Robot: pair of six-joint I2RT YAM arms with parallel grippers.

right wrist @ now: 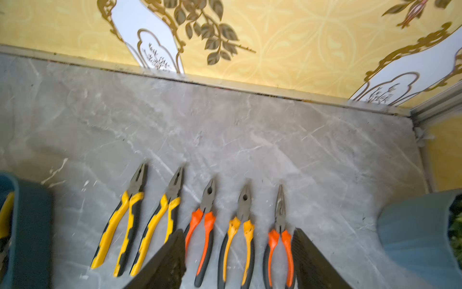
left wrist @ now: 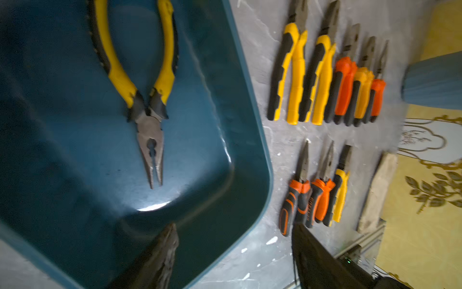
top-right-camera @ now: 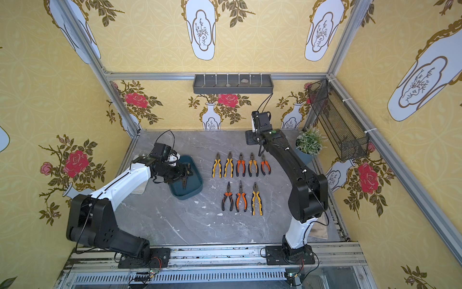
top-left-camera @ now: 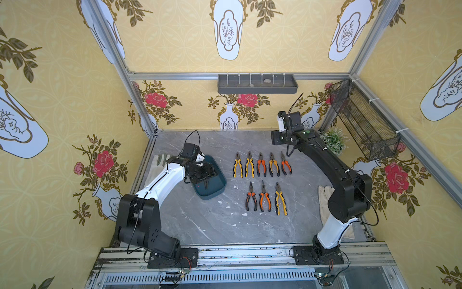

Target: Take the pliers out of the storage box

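Note:
Yellow-black pliers (left wrist: 115,67) lie in the teal storage box (left wrist: 240,120). My left gripper is over the box, fingers apart, with nothing visible between them. My right gripper is open and empty over the back right of the table, above two rows of several yellow and orange pliers (top-left-camera: 262,166) lying right of the box. In the top views the left gripper partly hides the box's inside.
A potted plant (top-left-camera: 332,142) stands at the back right, under a wire mesh basket (top-left-camera: 365,120). Gloves (top-left-camera: 327,202) lie at the right edge. The back middle of the table is clear.

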